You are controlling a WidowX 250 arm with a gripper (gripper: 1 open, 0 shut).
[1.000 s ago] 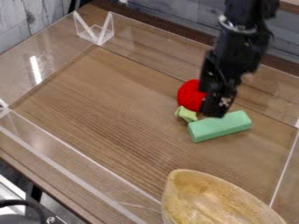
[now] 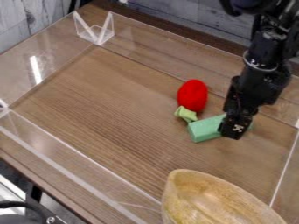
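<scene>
My gripper point(image 2: 233, 118), dark with open fingers, reaches down from the upper right over a mint-green block point(image 2: 207, 129) lying on the wooden table. A red egg-shaped object point(image 2: 191, 94) lies to the left of the gripper, and a small pale green piece point(image 2: 186, 114) sits just below it, beside the block. The right part of the block is partly hidden by the gripper.
A cream bowl point(image 2: 219, 201) stands at the bottom right. A clear plastic corner piece sits at the back left. The left and middle of the table point(image 2: 87, 122) are otherwise clear.
My gripper has moved right and down, away from over the red object to over the mint block's right part. The red object is now more fully visible.
</scene>
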